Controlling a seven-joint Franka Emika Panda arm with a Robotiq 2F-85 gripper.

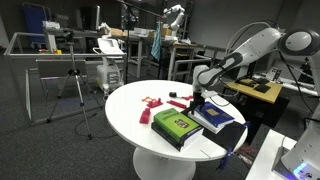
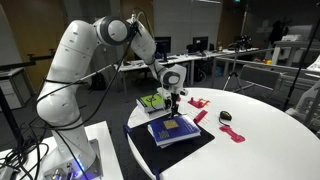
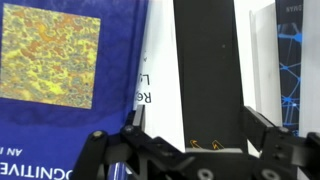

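A blue book [image 2: 174, 129] with white edges lies flat on the table, its cover also filling the left of the wrist view [image 3: 60, 110] with a yellow patterned square. The green book [image 1: 177, 126] rests beside it. My gripper points down over the gap between the books. Its fingers [image 3: 137, 122] stand apart at the bottom of the wrist view, with nothing seen gripped between them. A dark strip [image 3: 209, 75] runs between the white book edges there. In the exterior views the gripper [image 1: 195, 103] is small, and whether it touches a book is unclear.
Red pieces [image 2: 233, 134] and a small dark object [image 2: 223, 117] lie on the white round table [image 2: 260, 150]. Much of its surface beyond the books is clear. A tripod [image 1: 76, 90] stands on the floor away from the table.
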